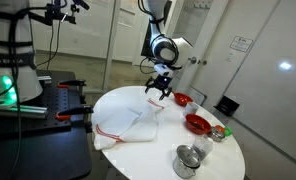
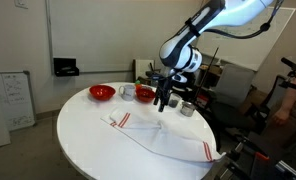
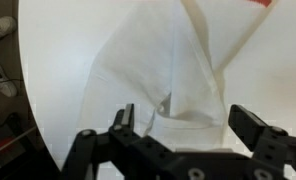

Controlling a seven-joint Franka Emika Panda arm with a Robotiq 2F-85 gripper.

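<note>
A white cloth with red stripes [image 1: 128,126] lies spread and wrinkled on the white round table. Its folds [image 3: 153,65] fill much of the wrist view, with a raised crease toward the gripper. My gripper [image 1: 157,91] is above the table near the cloth's far end in exterior view 1. In the wrist view the gripper is open, its two dark fingers wide apart; cloth shows below the gap, but nothing is gripped. Exterior view 2 has the cloth [image 2: 173,143] reaching toward the near right table edge.
Along one side of the table stand a red bowl [image 2: 102,92], a white mug [image 2: 128,91], another red bowl [image 2: 145,96] and a metal pot [image 1: 187,160]. A black chair [image 2: 231,115] is beside the table. The table's left part in exterior view 2 is bare.
</note>
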